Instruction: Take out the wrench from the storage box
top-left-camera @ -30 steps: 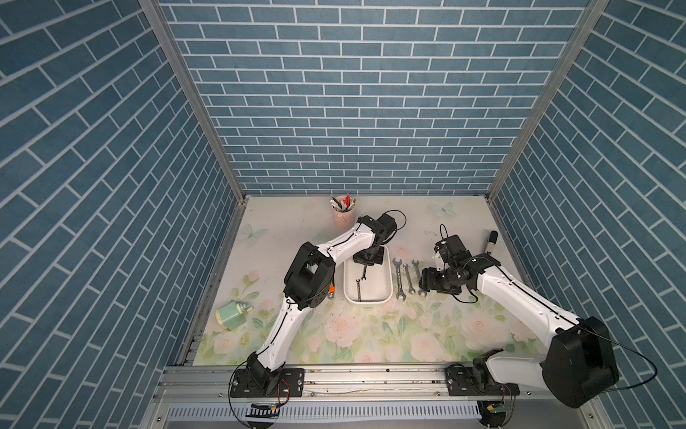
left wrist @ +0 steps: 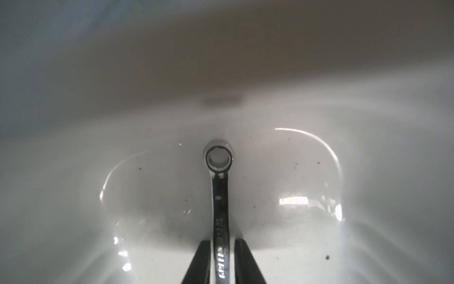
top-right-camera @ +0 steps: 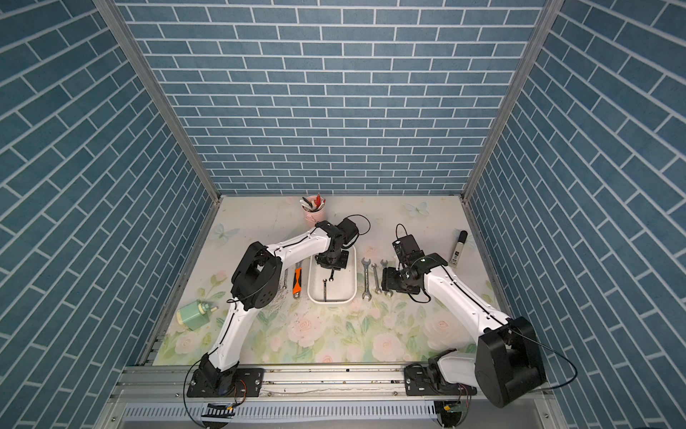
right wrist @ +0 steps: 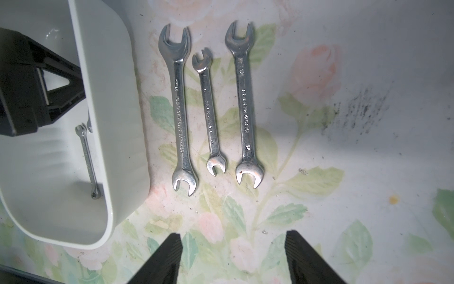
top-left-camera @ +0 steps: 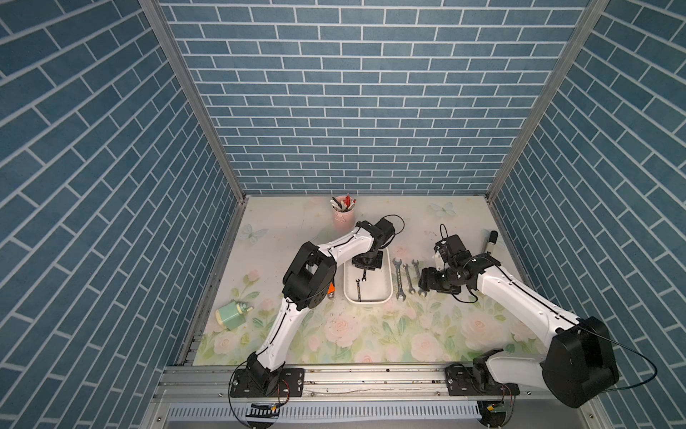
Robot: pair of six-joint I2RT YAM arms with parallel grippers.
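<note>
The white storage box (top-right-camera: pixel 332 299) holds a dark wrench (left wrist: pixel 220 198) with a ring end and a smaller wrench (right wrist: pixel 87 161). My left gripper is down inside the box, its two fingertips either side of the dark wrench's shaft with a narrow gap, part open; whether they touch it I cannot tell. My right gripper hangs open over the table right of the box, nothing between its fingers.
Three silver wrenches (right wrist: pixel 245 108) lie right of the box. An orange-handled tool (top-right-camera: pixel 296 282) lies left of it, a pink pen cup (top-left-camera: pixel 343 218) behind, a green bottle (top-left-camera: pixel 230 315) at front left, a marker (top-right-camera: pixel 458 250) at far right.
The right arm shows no visible change.
</note>
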